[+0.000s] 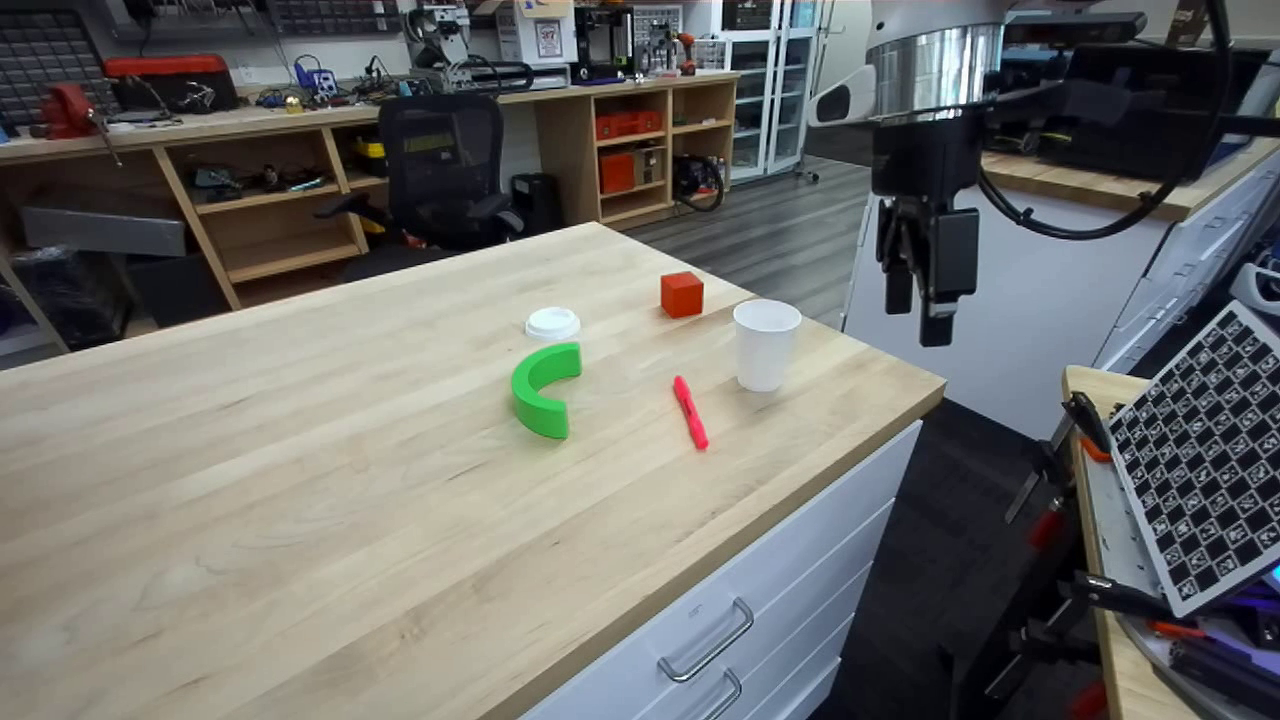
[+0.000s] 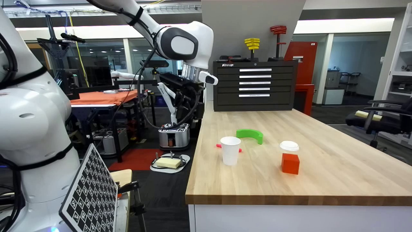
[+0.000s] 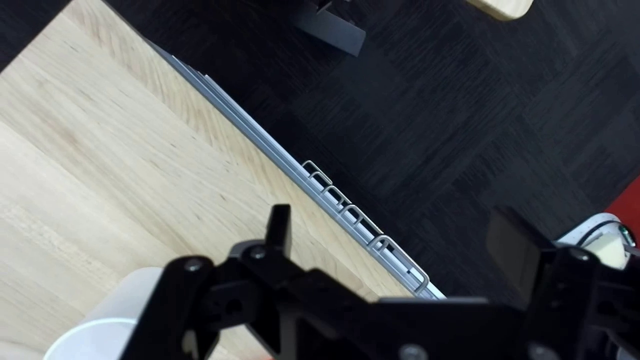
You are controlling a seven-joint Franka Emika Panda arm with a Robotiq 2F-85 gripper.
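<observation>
My gripper [image 1: 918,314] hangs beyond the table's edge, past the corner near the cup, with its fingers pointing down. In the wrist view its fingers [image 3: 278,231] stand wide apart and open, with nothing between them. A white cup [image 1: 765,346] stands upright near the table corner; its rim shows at the lower left of the wrist view. Beside it lies a red marker [image 1: 690,414]. A green arch [image 1: 539,396] rests farther in. A white lid [image 1: 552,323] sits behind the arch, and an orange-red cube [image 2: 290,163] lies close to the lid.
The wooden table [image 1: 300,480] is bare across its large left part. Drawer handles [image 1: 708,642] stick out from the white front below the edge. A black tool chest [image 2: 253,87] stands at the table's far end in the second exterior view. A patterned board [image 1: 1206,462] leans near the arm's base.
</observation>
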